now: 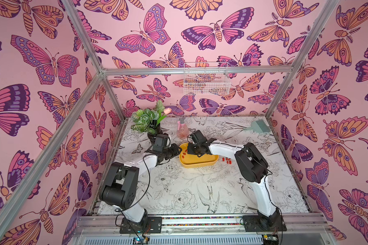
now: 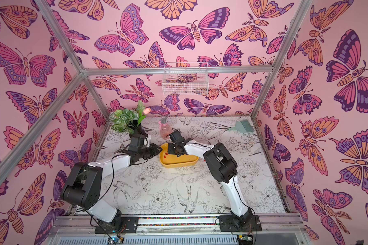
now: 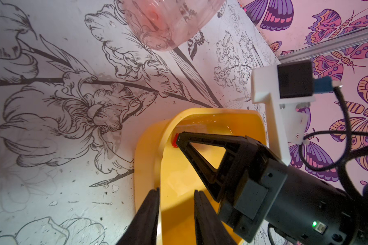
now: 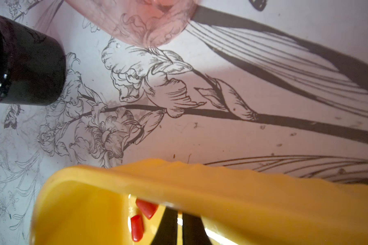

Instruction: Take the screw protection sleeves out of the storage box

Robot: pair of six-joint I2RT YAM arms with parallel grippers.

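Observation:
The yellow storage box (image 1: 198, 165) stands mid-table, with a few red sleeves (image 1: 184, 154) at its left end. At that end my left gripper is shut on the box wall, one finger on each side of the rim. My right gripper reaches down inside the box, its fingers close together with a narrow gap. One red sleeve (image 4: 147, 208) lies right by its left fingertip and another red sleeve (image 4: 137, 228) a little further left. In the left wrist view a red sleeve (image 3: 175, 140) shows at the right gripper's tip; whether it is gripped cannot be told.
Several red sleeves (image 1: 229, 161) lie on the table right of the box. Behind the box stands a pink clear bottle (image 1: 182, 129), and a potted plant (image 1: 147, 119) is at the back left. A green-grey object (image 1: 259, 126) lies at the back right. The front table is clear.

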